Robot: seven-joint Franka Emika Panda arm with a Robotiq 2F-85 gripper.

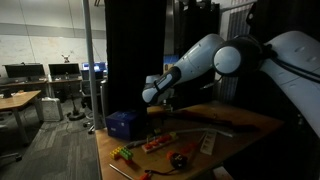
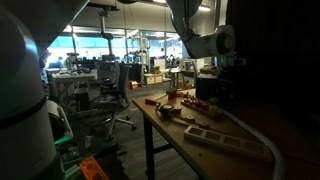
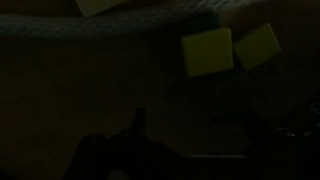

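Observation:
My gripper shows as a dark shape along the bottom of the very dim wrist view. Its fingers stand apart, open, with nothing visible between them. Two yellow blocks (image 3: 207, 52) lie side by side ahead of the fingers, toward the upper right of that view. A pale braided hose (image 3: 110, 25) crosses above them at the left. From exterior view 1, the arm reaches over the far part of the table, its wrist (image 1: 152, 92) close to the blue box (image 1: 121, 125); the fingertips are lost in shadow there.
Red and green items (image 1: 122, 153) and other small red pieces lie along the table's near side. A long slotted strip (image 2: 228, 142) and the grey hose (image 2: 255, 135) occupy the right part. Black curtains hang behind the table.

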